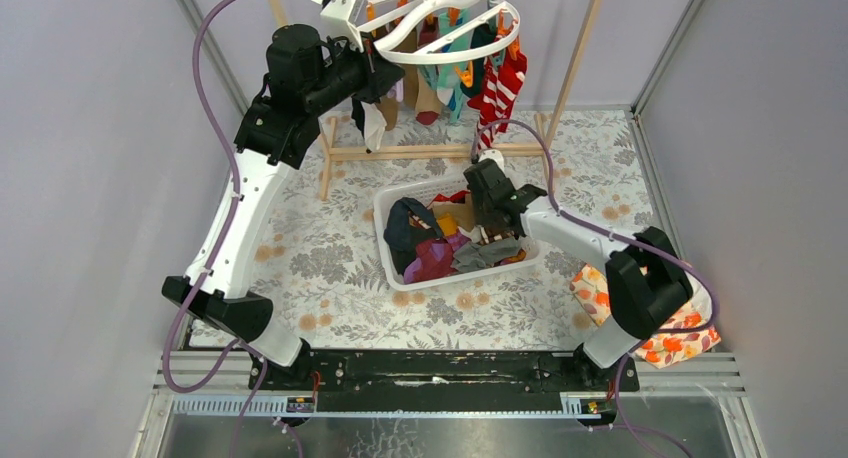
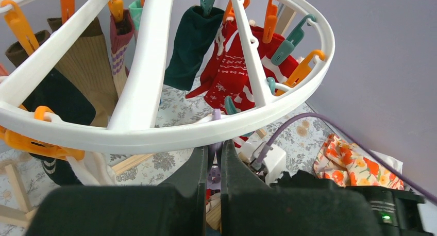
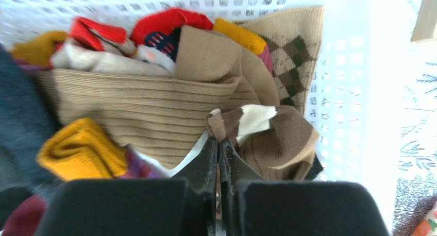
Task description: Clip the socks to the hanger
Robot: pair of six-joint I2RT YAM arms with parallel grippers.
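Note:
The white round hanger (image 2: 170, 138) spans the left wrist view, with several socks clipped around it. At its near rim, my left gripper is shut on a lilac clip (image 2: 216, 114), which shows above and below the rim. No sock is visible in this clip. My right gripper points down into the sock basket, its fingers shut. Against its fingertips lies the edge of a brown-and-white sock (image 3: 278, 133); whether cloth is pinched between them is hard to tell. The top view has the left arm (image 1: 330, 68) reaching up to the hanger.
A white basket (image 1: 384, 240) full of mixed socks stands below the hanger's wooden stand (image 1: 420, 152). Red striped socks (image 1: 497, 83) hang low near the right gripper. An orange floral cloth (image 1: 668, 348) lies beside the right arm. Floor left of the basket is clear.

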